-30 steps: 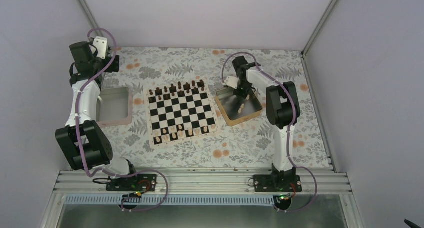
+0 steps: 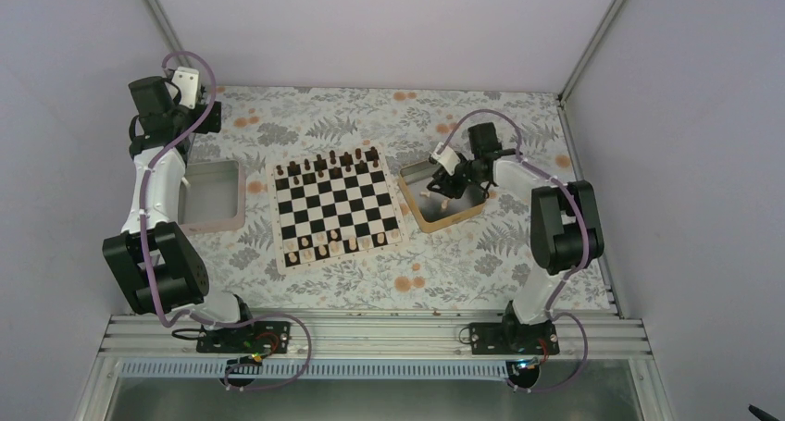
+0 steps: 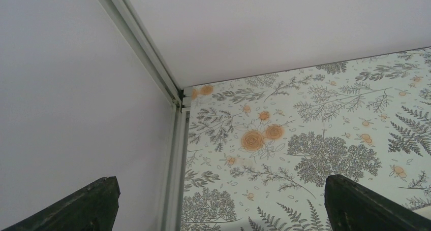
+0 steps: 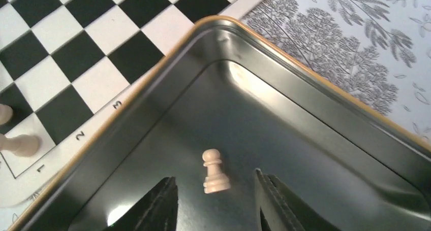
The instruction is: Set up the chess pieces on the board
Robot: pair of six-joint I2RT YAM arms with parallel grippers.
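Observation:
The chessboard has dark pieces along its back rows and light pieces along its front rows. My right gripper is over the orange-rimmed tray, its fingers apart around the view of a light wooden pawn lying on the tray floor, with nothing visible held. More light pieces lie in that tray. My left gripper is raised at the back left, its fingers wide open and empty.
A pale tray stands left of the board, beneath the left arm. The patterned table is clear in front and behind the board.
The right arm has shifted toward the right and front over the tray, its upper parts swinging right. The left arm and the board look unchanged.

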